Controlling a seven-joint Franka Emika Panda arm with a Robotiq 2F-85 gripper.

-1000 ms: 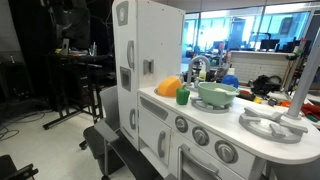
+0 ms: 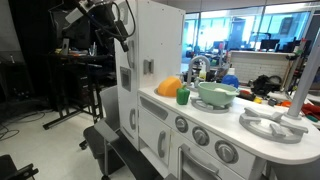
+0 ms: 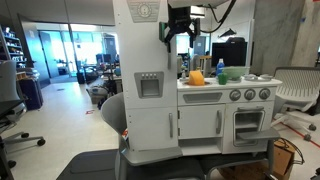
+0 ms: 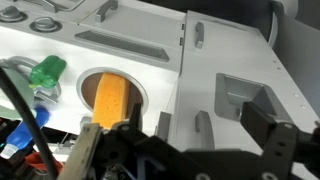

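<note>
My gripper is open, its dark fingers point(image 4: 268, 140) spread wide along the bottom of the wrist view. In that view a grey vertical handle point(image 4: 204, 130) on the toy fridge shows in the gap between them, and nothing appears gripped. Exterior view 1 has the gripper point(image 2: 126, 42) high at the front of the white fridge point(image 2: 158, 45), close to its upper door. In exterior view 2 the gripper point(image 3: 164, 38) is likewise at the upper fridge front; whether it touches the handle cannot be told.
An orange object point(image 4: 113, 98) sits in the sink basin, with a green bell pepper point(image 2: 183, 96) beside it. A pale green bowl point(image 2: 217, 94) stands on the counter. Below are cabinet doors and stove knobs point(image 2: 200, 136). Grey chairs point(image 2: 112, 130) stand before the kitchen.
My arm has come into exterior view 1 from the upper left and reached right and down to the fridge front. The fridge and counter items look unmoved.
</note>
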